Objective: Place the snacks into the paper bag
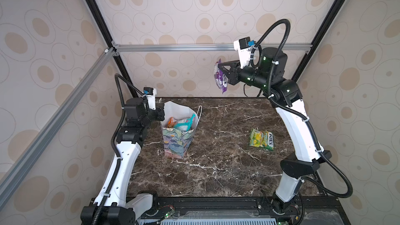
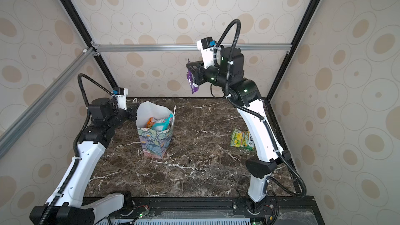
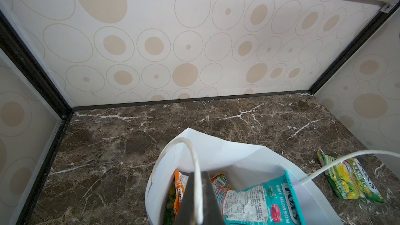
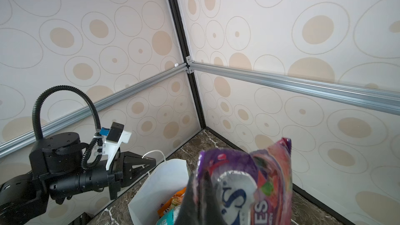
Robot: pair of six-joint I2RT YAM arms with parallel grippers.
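The paper bag (image 1: 178,143), white inside with a colourful printed front, stands upright and open on the left of the table. Inside it lie an orange snack packet (image 3: 179,189) and a teal mint packet (image 3: 260,202). My left gripper (image 1: 162,114) is shut at the bag's left rim, the white handle (image 3: 195,158) crossing its fingers; whether rim or handle is pinched is unclear. High above the table, right of the bag, my right gripper (image 1: 220,66) is shut on a purple snack packet (image 4: 245,187) that hangs from it. A green-yellow snack packet (image 1: 261,139) lies flat on the right.
The dark marble table (image 1: 220,141) is bare between the bag and the green-yellow packet. Patterned walls and a metal rail (image 1: 179,48) enclose the back and sides. The bag's other handle (image 3: 345,157) sticks out to the right.
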